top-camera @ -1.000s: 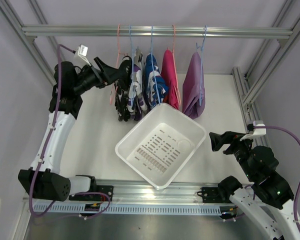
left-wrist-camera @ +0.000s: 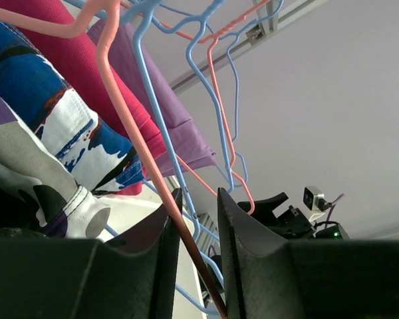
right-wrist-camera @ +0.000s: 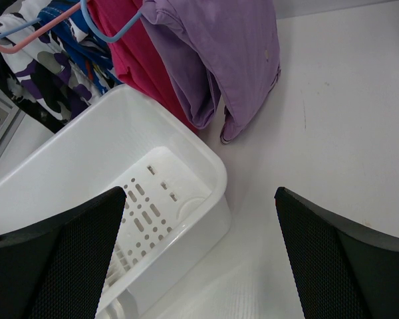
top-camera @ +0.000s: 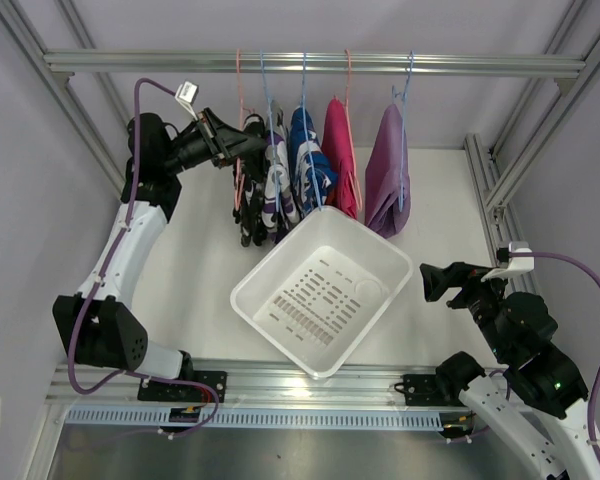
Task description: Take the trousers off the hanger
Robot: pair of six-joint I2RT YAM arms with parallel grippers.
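Folded trousers hang on pink and blue hangers from the rail: dark patterned ones [top-camera: 248, 210], purple-white camouflage [top-camera: 280, 190], blue-patterned [top-camera: 313, 170], red [top-camera: 340, 160] and purple [top-camera: 386, 180]. My left gripper [top-camera: 237, 147] is at the leftmost hangers. In the left wrist view, a pink hanger bar [left-wrist-camera: 147, 154] crosses between the fingertips of that gripper, which are part open. My right gripper [top-camera: 442, 280] stands open at the right, apart from the clothes, facing the basket and purple trousers [right-wrist-camera: 233, 73] in its wrist view.
A white basket [top-camera: 395, 285] with a slotted bottom sits below the garments. The metal rail [top-camera: 480, 65] runs across the top, with frame posts on both sides. Bare white floor shows left and right of the basket.
My left arm has moved rightward into the leftmost hangers, and its fingers appear closer together. The right arm is practically still.
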